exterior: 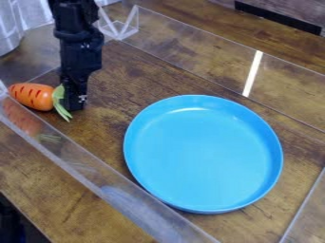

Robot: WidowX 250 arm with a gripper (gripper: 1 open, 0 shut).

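Observation:
An orange carrot with green top [34,95] lies at the left of the wooden table, beside the clear wall of the tray. The black gripper [70,102] is down at the carrot's leafy end, partly covering it; whether anything is between its fingers is hard to see. A large blue plate [202,154] lies on the right.
Clear plastic walls [102,195] border the work area. A pale cylindrical object [8,24] stands at the top left corner. The wood between carrot and plate and behind the plate is clear.

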